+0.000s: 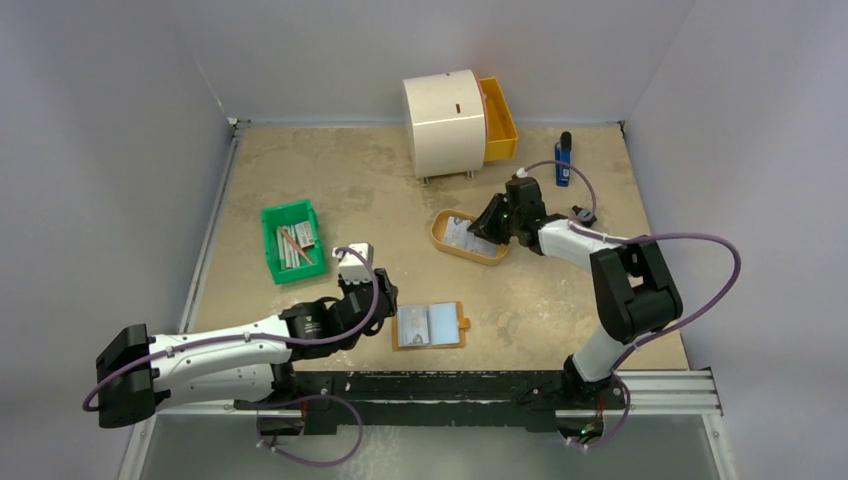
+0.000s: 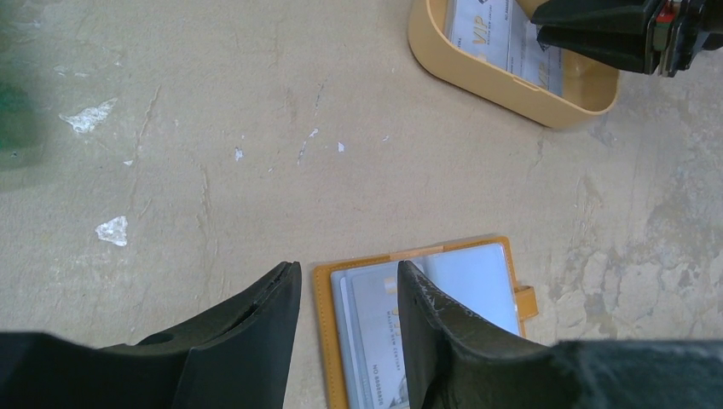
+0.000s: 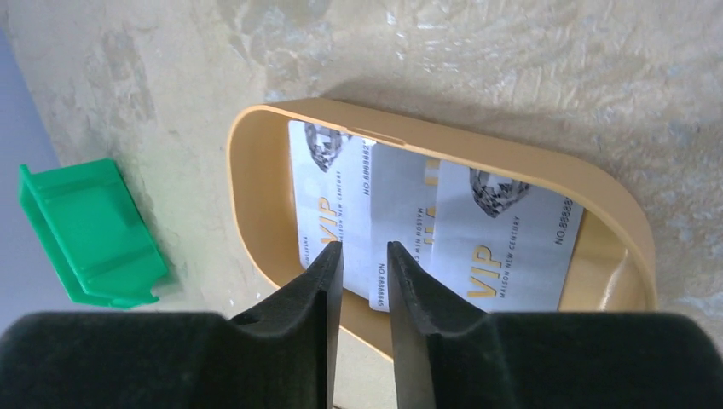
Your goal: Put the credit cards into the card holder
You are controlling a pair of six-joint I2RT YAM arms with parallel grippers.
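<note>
Several silver-white VIP cards [image 3: 511,256] lie in the tan oval tray [image 3: 511,153], partly overlapping, most with their gold lettering in sight. Over the tray, my right gripper has its fingers a small way apart, and no card shows gripped between them. The card holder [image 1: 445,325] lies opened flat on the table, brown-edged with pale insides; a card [image 2: 380,319] sits in its left half. Above that holder's left half hovers my left gripper, open, with nothing between its fingers.
A green basket [image 1: 268,238] with pens and small boxes stands on the left. At the back are a white drum-shaped cabinet [image 1: 440,125] with a yellow drawer [image 1: 500,120] and a blue stapler-like item [image 1: 563,165]. Table space between tray and holder is clear.
</note>
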